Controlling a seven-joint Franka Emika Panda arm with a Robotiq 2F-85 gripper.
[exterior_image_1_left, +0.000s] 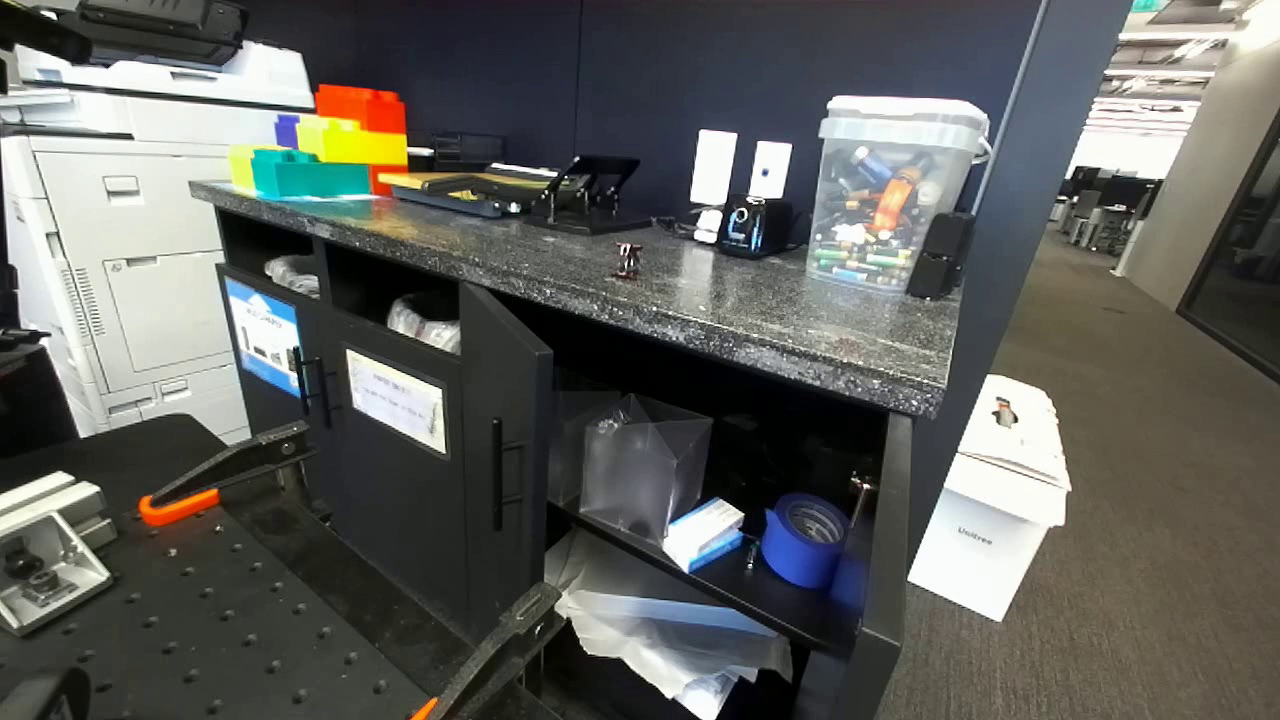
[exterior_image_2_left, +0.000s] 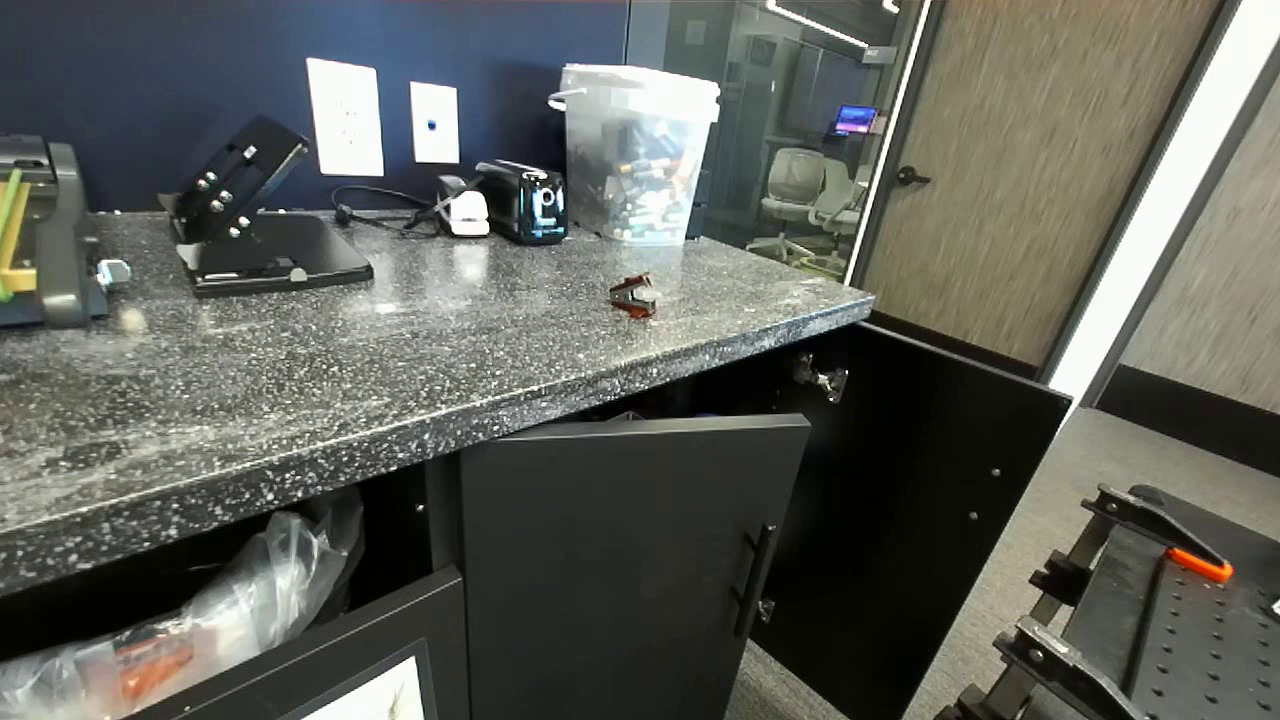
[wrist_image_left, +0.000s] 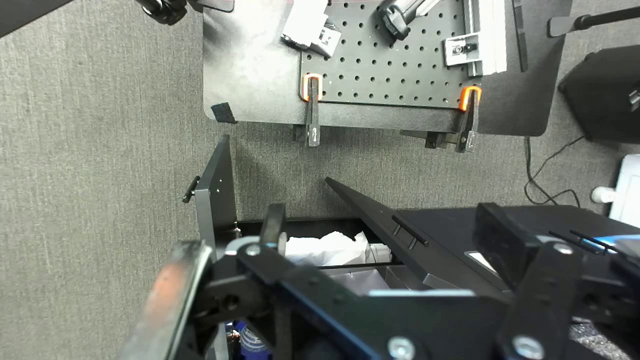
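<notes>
In the wrist view my gripper is open, its two dark fingers wide apart at the lower left and right. Nothing shows held between them. Below and beyond them stands a black cabinet with two doors ajar: a left door and a right door. White crumpled plastic shows inside. Exterior view 1 shows the shelf with a clear box, a small white-and-blue box and a roll of blue tape. A small dark red staple remover lies on the speckled countertop.
On the counter stand a clear tub of batteries, a black sharpener, a hole punch and coloured blocks. A perforated work table with orange-tipped clamps faces the cabinet. Bare counter lies around the staple remover.
</notes>
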